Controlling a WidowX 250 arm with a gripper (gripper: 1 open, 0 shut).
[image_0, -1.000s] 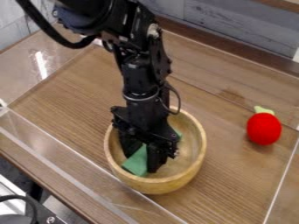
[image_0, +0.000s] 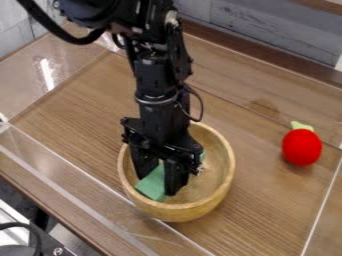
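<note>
My black gripper (image_0: 160, 165) reaches down into a light wooden bowl (image_0: 214, 190) at the middle of the view. A green object (image_0: 152, 186) lies low in the bowl at my fingertips, partly hidden by the gripper. The gripper is shut on it, as far as the dark fingers let me see.
A red vegetable with a pale green top (image_0: 301, 148) lies on the wooden table (image_0: 80, 120) to the right of the bowl. The table is clear at left and behind. A black cable curves at the lower left edge.
The gripper has risen slightly and shifted a little, with the green object showing at the left part of the bowl. The bowl and red vegetable look unmoved.
</note>
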